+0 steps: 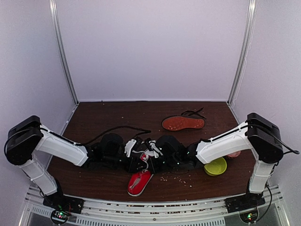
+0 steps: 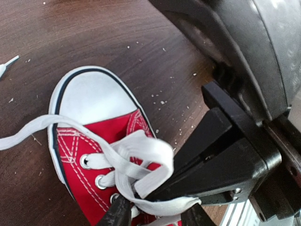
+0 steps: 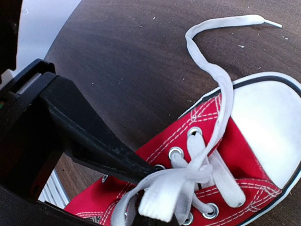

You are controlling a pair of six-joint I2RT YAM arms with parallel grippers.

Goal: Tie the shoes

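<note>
A red canvas shoe [image 1: 137, 185] with a white toe cap lies upright under both grippers, toe toward the back. My left gripper is part open over the eyelets, and a strand of white shoelace [image 2: 175, 206] runs across the gap between its fingers. From the other side my right gripper is shut at the lace loop [image 3: 162, 200], which bunches at its fingertips. A loose lace end [image 3: 225, 21] trails past the toe. In the top view the arms hide the toe half of the shoe.
Another shoe [image 1: 183, 123] lies at the back right, its reddish sole showing, with a dark lace beside it. A green bowl [image 1: 215, 166] stands under the right arm. Small crumbs [image 1: 176, 180] dot the table; its back left is clear.
</note>
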